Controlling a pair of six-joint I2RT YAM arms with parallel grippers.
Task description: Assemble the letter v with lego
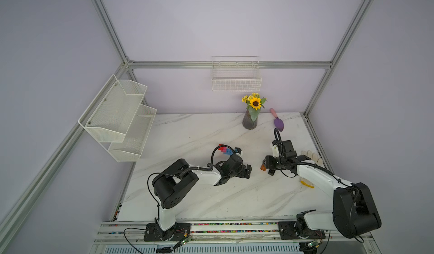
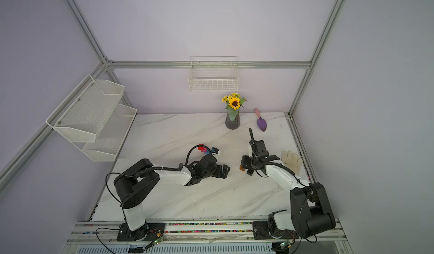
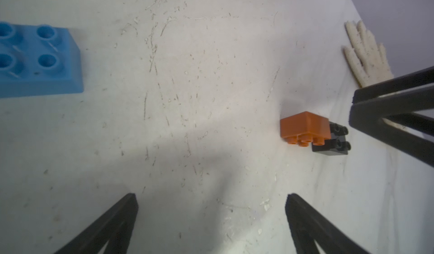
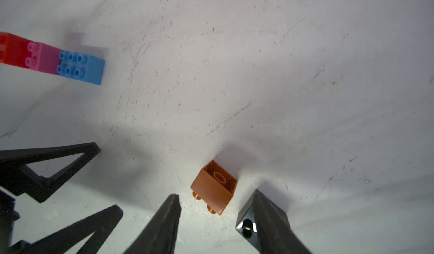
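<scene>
An orange brick [image 4: 212, 189] lies tipped on its side on the table, its studs to one side. Close beside it sits a black brick, partly behind a finger in the right wrist view. My right gripper is open above the two, nothing held. My left gripper stands open and empty to their left. Touching end to end, a red brick [image 4: 15, 49], a pink brick [image 4: 46, 57] and a blue brick [image 4: 83, 67] form a row, partly hidden behind the left arm in the top views.
A vase of sunflowers [image 1: 250, 118] and a purple trowel [image 1: 278, 123] stand toward the back. At the right lies a cream glove [image 2: 292, 160] with a yellow cuff edge. Front and left table areas are clear.
</scene>
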